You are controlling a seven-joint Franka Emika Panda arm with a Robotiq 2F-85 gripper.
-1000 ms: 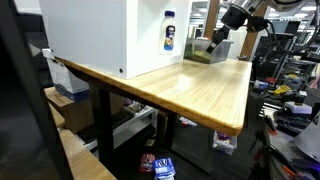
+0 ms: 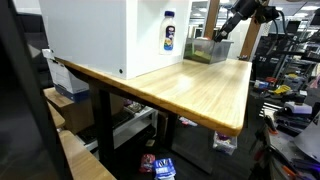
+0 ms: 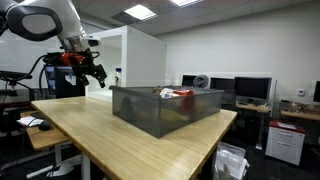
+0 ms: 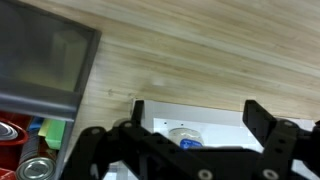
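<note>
My gripper is open, its dark fingers wide apart with nothing between them. In exterior view 2 the gripper hangs above the wooden table, left of a grey bin. A bottle with a blue cap and a white-and-blue label stands by a white box. From above, the bottle's round top shows beyond the fingertips, partly covered by the gripper. Red and white items show over the bin's rim, and a can lies in it at the lower left of the wrist view.
Bare wooden tabletop stretches in front of the white box and the bin. The bin's tall walls stand close on the left of the wrist view. Desks with monitors are farther back.
In exterior view 1 the arm and gripper have moved up and slightly right, away from the tabletop. The bottle, box and bin have stayed where they were.
</note>
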